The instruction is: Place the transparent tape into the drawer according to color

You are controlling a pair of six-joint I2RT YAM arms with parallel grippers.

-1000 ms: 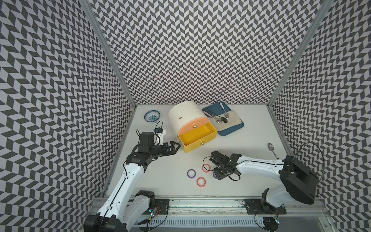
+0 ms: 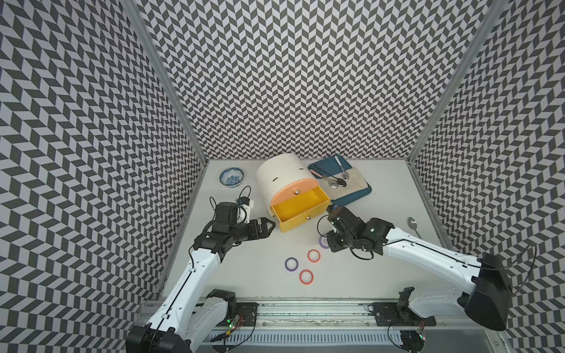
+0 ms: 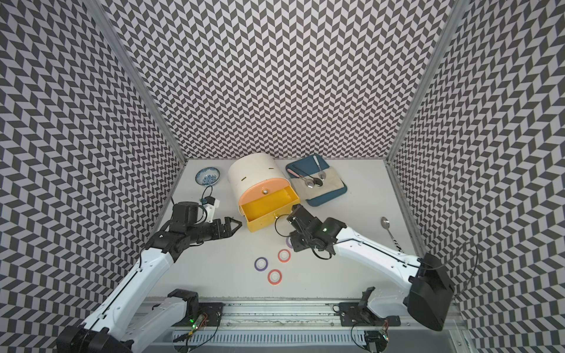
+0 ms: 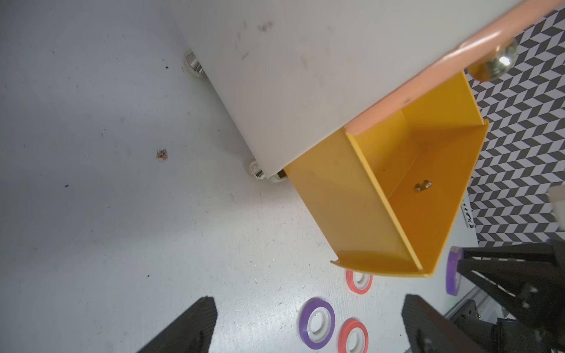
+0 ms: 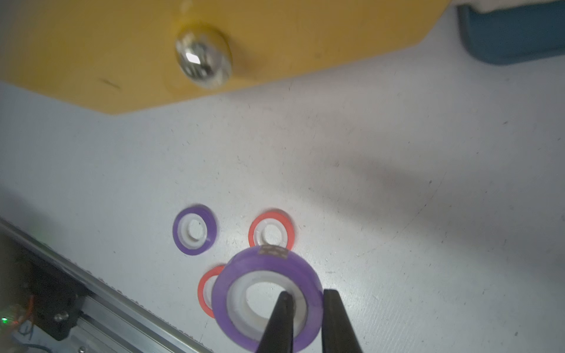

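The yellow drawer [image 2: 301,206] stands pulled out of a rounded white cabinet [image 2: 282,169] with an orange upper drawer front [image 2: 293,194]; its visible inside is empty. A purple tape roll [image 5: 224,294] is pinched by its ring between the fingers of my right gripper, up off the table and in front of the drawer. Flat on the table lie another purple roll [image 5: 194,230] and two red rolls, a nearer red roll [image 2: 306,277] and a farther red roll [image 2: 313,256]. Left of the drawer, my left gripper is open with nothing between its fingers.
Behind the drawer to the right, a blue and beige mat [image 2: 347,182] carries several utensils. A patterned bowl [image 2: 232,177] sits at the back left, and a spoon [image 2: 413,224] lies at the right. Bare table surrounds the loose rolls.
My right gripper has risen from the table and moved toward the drawer, carrying the purple roll with it. The left arm and the other rolls stay where they were.
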